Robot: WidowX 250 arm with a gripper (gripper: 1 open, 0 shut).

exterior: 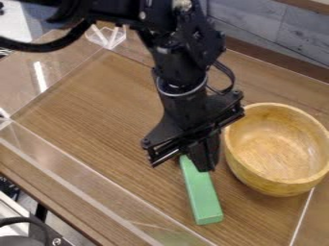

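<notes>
The black arm reaches down to the middle of the camera view, its gripper point(193, 154) just above the upper end of a green bar point(202, 194) on the wooden table. The gripper looks shut; the arm hides what, if anything, is at its fingertips. A wooden bowl point(276, 144) stands to the right, close beside the gripper.
The table point(90, 125) is clear to the left and in front left. A grey plank wall point(244, 34) runs along the back. Cables and the table edge are at the lower left.
</notes>
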